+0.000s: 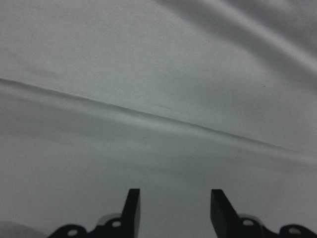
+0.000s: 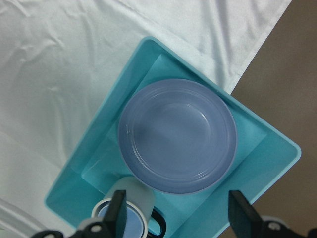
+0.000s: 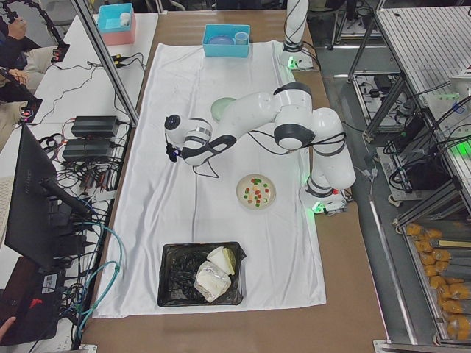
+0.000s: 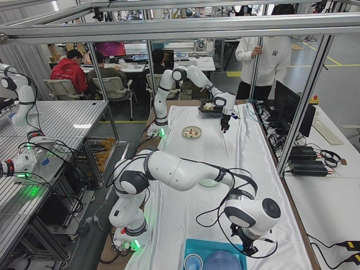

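My left gripper stands open over bare white cloth (image 1: 163,69) in the left wrist view, nothing between its fingers. In the right wrist view my right gripper is open above a teal bin (image 2: 267,153) holding a blue plate (image 2: 177,134) and a mug (image 2: 136,193) with a dark handle, neither gripped. A beige plate (image 3: 255,202) with small coloured pieces lies on the cloth in the camera left view. A pale green round dish (image 3: 221,105) is partly hidden behind an arm.
A black-lined tray (image 3: 176,272) with wrapped pale items stands at one end of the table. The cloth between the tray, plates and bin is mostly clear. A monitor (image 3: 33,198) and cables sit beside the table.
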